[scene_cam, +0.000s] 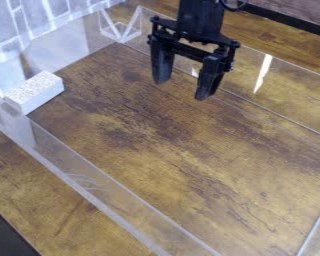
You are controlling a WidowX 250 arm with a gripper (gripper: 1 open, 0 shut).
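A black gripper [184,72] hangs from the top centre over the wooden floor of a clear-walled enclosure. Its two dark fingers stand wide apart with empty space between them. A white speckled block [35,90] lies at the left, by the clear wall, well away from the gripper.
Clear acrylic walls [104,185] run along the left, back and right of the wooden surface [190,170], whose middle and front are bare. A tiled pale backdrop [36,30] stands at the back left.
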